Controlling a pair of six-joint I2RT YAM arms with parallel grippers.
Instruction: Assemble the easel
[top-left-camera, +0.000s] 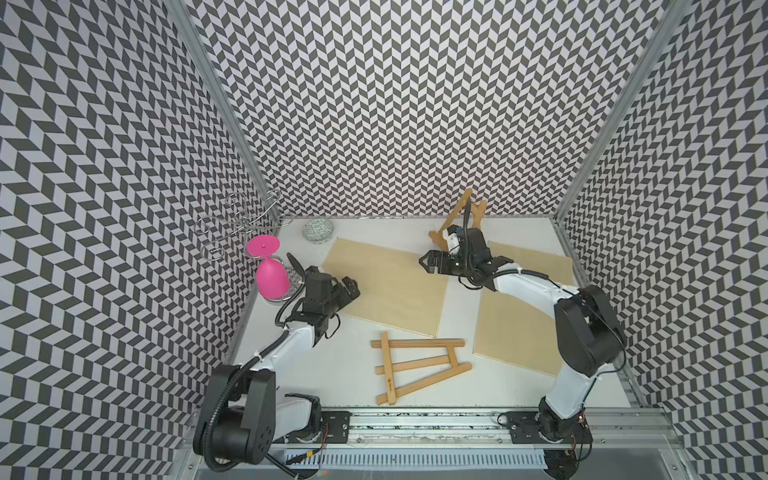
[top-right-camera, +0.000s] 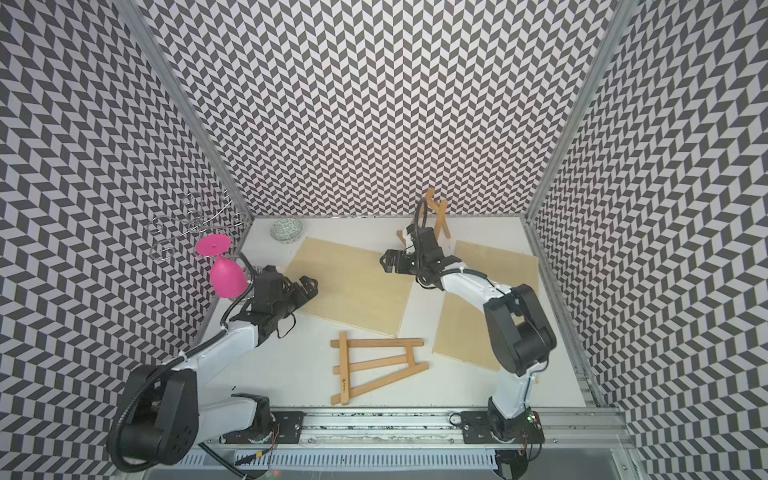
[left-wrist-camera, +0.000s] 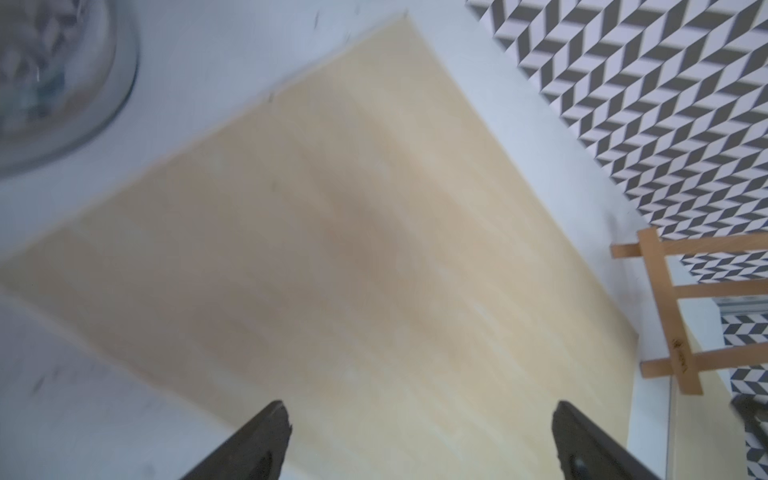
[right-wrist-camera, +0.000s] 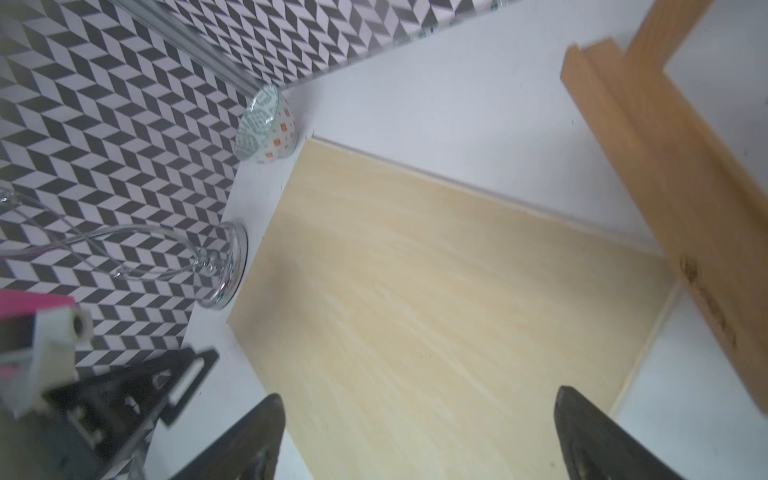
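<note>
A wooden easel frame (top-left-camera: 388, 368) lies flat at the front centre. A second wooden piece (top-left-camera: 480, 209) stands at the back, behind my right gripper; in the right wrist view it fills the right side, a wooden beam (right-wrist-camera: 664, 184). My left gripper (top-left-camera: 349, 289) is open over the left part of a plywood board (top-left-camera: 392, 304), its fingers empty. My right gripper (top-left-camera: 432, 261) hangs open and empty near that board's back right, left of the standing piece. Another plywood board (top-left-camera: 512, 336) lies to the right.
A pink cup (top-left-camera: 272, 280) on a chrome stand (right-wrist-camera: 228, 264) is at the left, close to my left arm. A patterned bowl (top-left-camera: 317, 229) sits at the back left. Bare white table shows around the boards.
</note>
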